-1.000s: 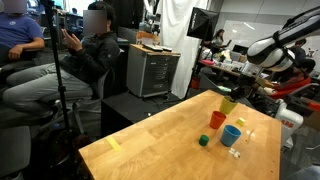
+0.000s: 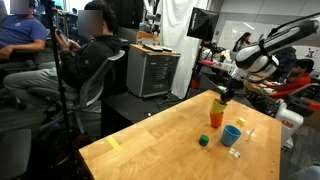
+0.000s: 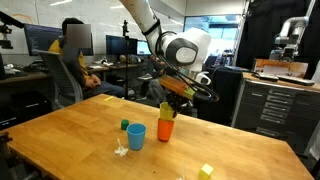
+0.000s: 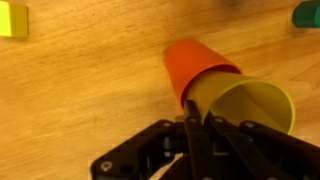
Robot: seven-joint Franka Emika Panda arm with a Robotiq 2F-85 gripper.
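A yellow cup is pinched at its rim by my gripper, whose fingers are shut on it. Below it stands an orange-red cup on the wooden table. The yellow cup sits at the orange cup's mouth, its lower part seeming to be inside; how deep cannot be told. From above, the orange cup shows beside and under the tilted-looking yellow one. In the first exterior view the gripper is over both cups.
A blue cup stands close to the orange cup. Near it are a green object, a small whitish item and a yellow block. Much of the wooden table is bare.
My gripper has moved down and a little to the left with the yellow cup, from above and to the right of the orange cup to its mouth. The orange cup stays put.
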